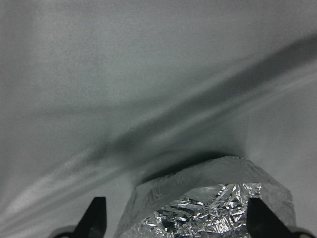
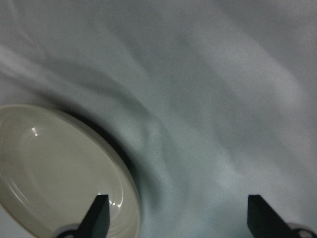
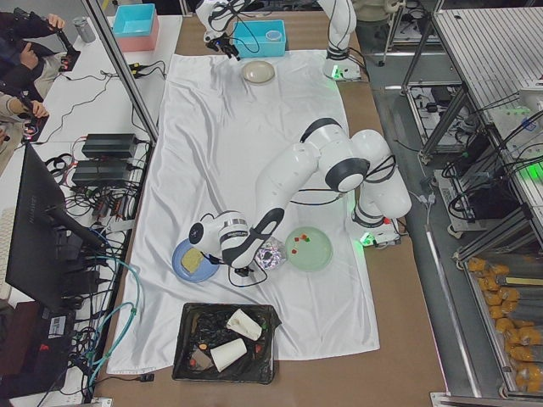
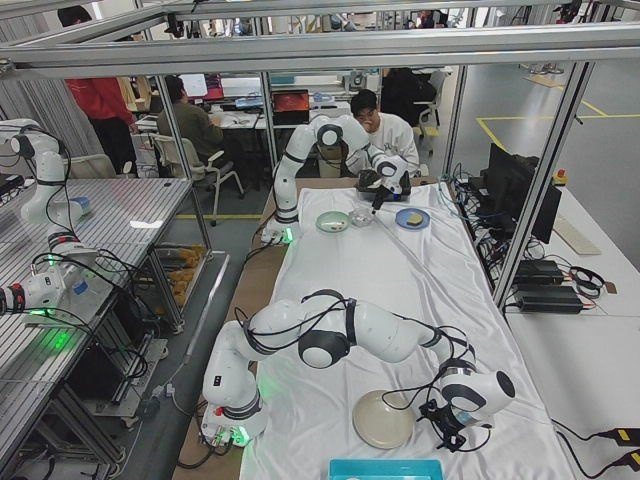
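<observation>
A foil-covered item (image 3: 271, 253), crinkled and silvery, lies at the bottom of the left wrist view between the fingertips of my open left gripper, which hovers at it. A blue plate (image 3: 182, 268) holds a yellow item (image 3: 192, 259); a green plate (image 3: 310, 250) carries small red pieces. My right gripper stands open over the cloth beside a cream plate (image 2: 54, 168), with nothing seen between its fingers.
A black lined bin (image 3: 269, 366) with white cup-like items stands at the near edge. A blue tub (image 4: 385, 470) sits at the other end. The middle of the white cloth (image 3: 246, 144) is clear.
</observation>
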